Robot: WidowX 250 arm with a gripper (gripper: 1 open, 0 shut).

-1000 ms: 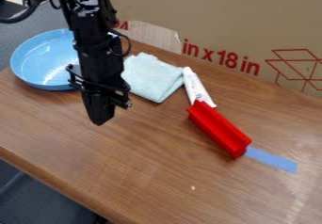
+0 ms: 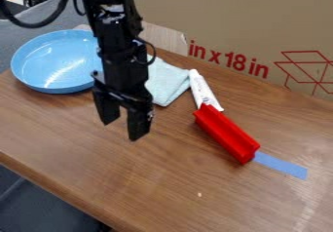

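My black gripper (image 2: 124,121) hangs low over the wooden table, left of center, with its fingers apart and pointing down, nothing seen between them. To its right lies a red oblong object (image 2: 227,134). Behind that is a white long item (image 2: 203,90), perhaps a utensil. A folded pale cloth (image 2: 168,83) lies behind the gripper, partly hidden by it. A blue plate or shallow bowl (image 2: 50,62) sits at the back left.
A cardboard box (image 2: 235,26) stands along the back. A strip of blue tape (image 2: 281,165) is on the table at right. The front and middle of the table (image 2: 156,187) are clear.
The gripper has moved a little to the right and lower, and its fingers appear wider apart. The objects on the table have not visibly moved.
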